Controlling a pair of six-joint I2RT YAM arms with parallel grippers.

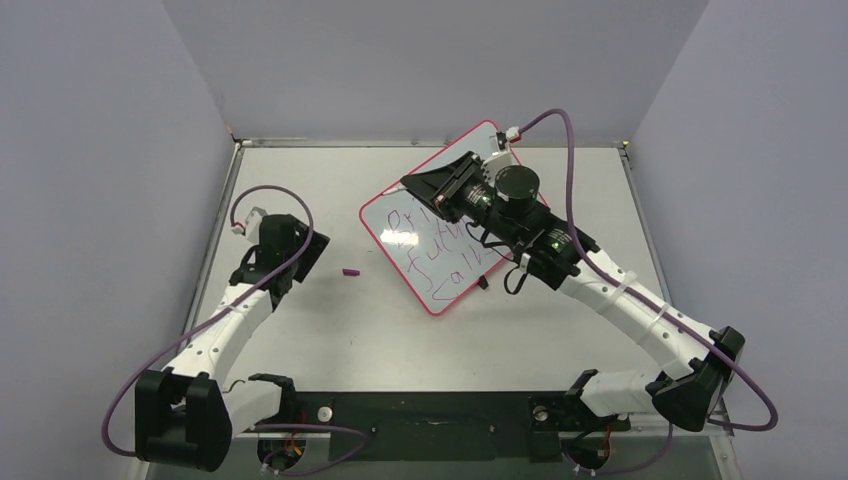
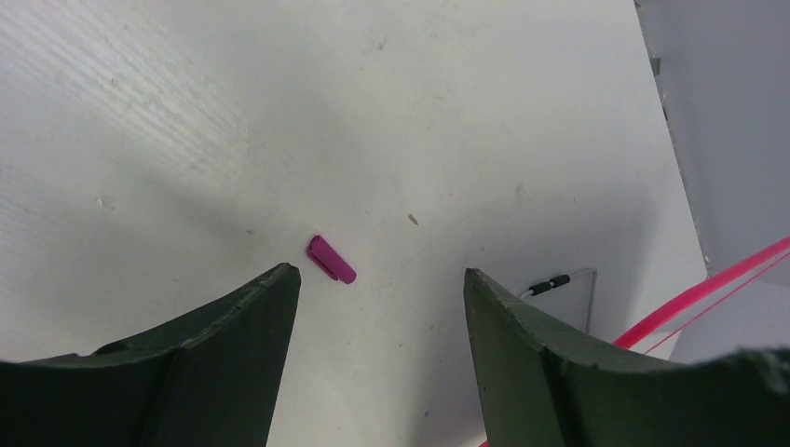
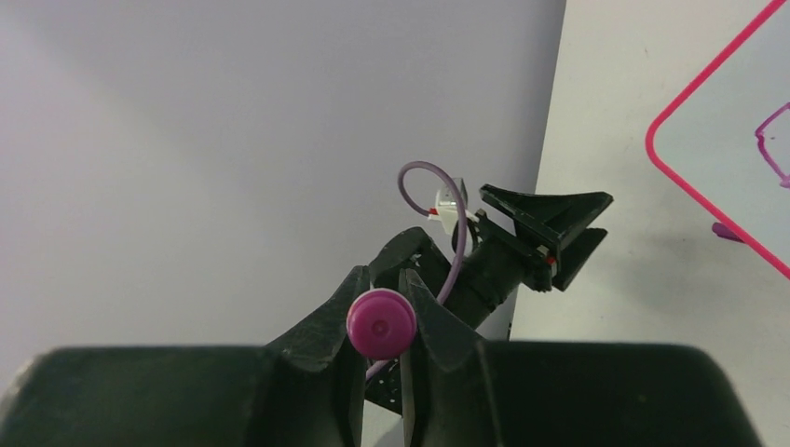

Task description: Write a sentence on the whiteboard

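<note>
The whiteboard (image 1: 440,270) lies tilted on the table, carrying pink handwriting in several lines, partly hidden by the right arm. My right gripper (image 1: 408,182) is over the board's upper left edge, shut on a marker (image 3: 380,323), whose pink end faces the right wrist camera. My left gripper is open and empty, left of the board. A small pink piece (image 2: 331,261), probably a cap, lies on the table between the left gripper and the board.
A small dark object (image 1: 483,283) lies by the board's lower right edge. The table (image 1: 350,345) is clear in front of the board. Walls enclose both sides and the back.
</note>
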